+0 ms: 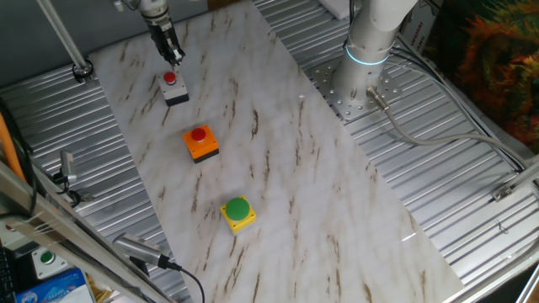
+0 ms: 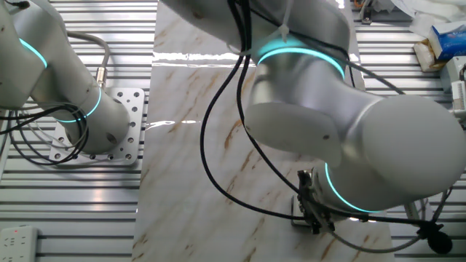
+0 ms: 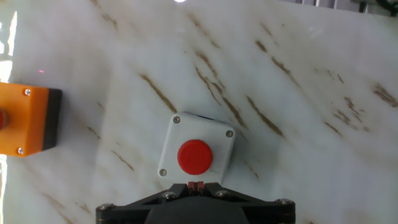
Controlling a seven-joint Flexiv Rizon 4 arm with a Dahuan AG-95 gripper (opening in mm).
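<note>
A white box with a round red button (image 3: pixel 195 157) lies on the marble-patterned table, just ahead of my gripper in the wrist view. The gripper's fingers meet at the tips, with nothing seen between them. In exterior view 1 the fingertips (image 1: pixel 178 62) hang over the rear edge of the white box (image 1: pixel 174 90), close to its red button (image 1: pixel 170 77). Whether they touch the box cannot be told. Exterior view 2 has the arm covering most of that spot.
An orange box with a red button (image 1: pixel 200 144) stands mid-table, and nearer the camera is a yellow box with a green button (image 1: pixel 237 213). The right part of the tabletop (image 1: pixel 312 194) is bare. My arm's base (image 1: pixel 362 71) is bolted beside the table.
</note>
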